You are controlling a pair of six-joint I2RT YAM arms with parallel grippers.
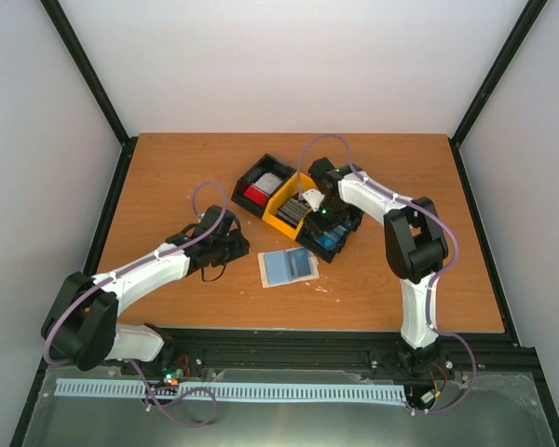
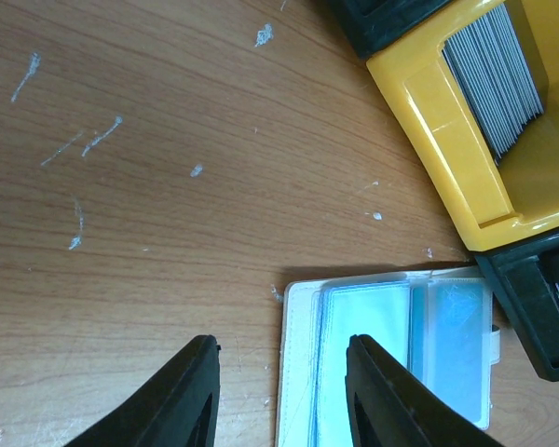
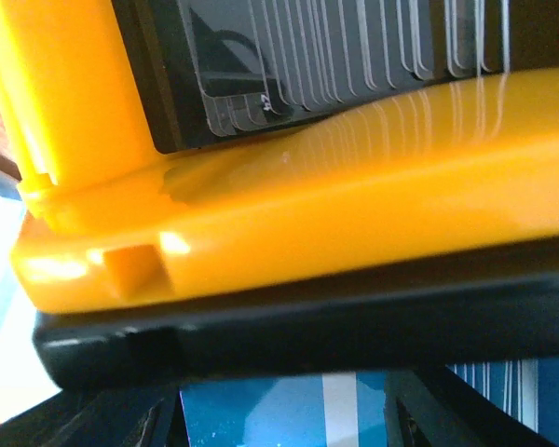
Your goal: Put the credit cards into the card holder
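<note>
Blue cards (image 1: 328,237) stand in the black bin at the right of the bin row; in the right wrist view a blue card with a white stripe (image 3: 340,410) shows between the fingers of my right gripper, which is open over that bin. Dark cards (image 1: 293,210) fill the yellow bin, red and white cards (image 1: 259,191) the left black bin. The pale blue card holder (image 1: 289,267) lies flat on the table in front of the bins. My left gripper is part open with nothing held, above the table by the holder's left side.
The yellow bin (image 2: 429,121) has black bins (image 2: 531,317) on both sides, close to the holder's corner. White scuffs (image 2: 102,135) mark the wood. The table's left and right sides are clear.
</note>
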